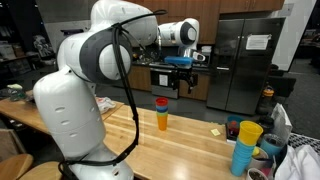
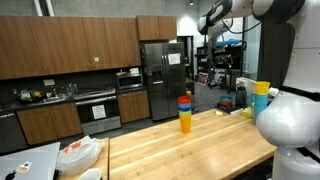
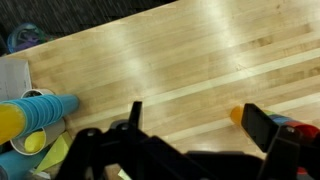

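Observation:
My gripper (image 1: 190, 86) hangs high over the table with its fingers apart, nothing between them. In the wrist view the two dark fingers (image 3: 135, 116) stand widely separated above bare wood. A colored stack of cups (image 1: 162, 114), red on top, then blue, with orange below, stands upright on the table. The same stack (image 2: 185, 114) shows at mid-table in the second exterior view. By the right finger in the wrist view, the red cup (image 3: 305, 130) is partly hidden. Nested blue cups (image 1: 241, 158) with a yellow cup (image 1: 250, 133) on top stand at the table's right side.
Another yellow cup (image 1: 280, 123), a white cloth (image 1: 300, 160) and assorted containers crowd the right edge. A white bag (image 2: 78, 154) lies at the near left in the second exterior view. The rest of the middle of the table (image 3: 180, 65) is clear.

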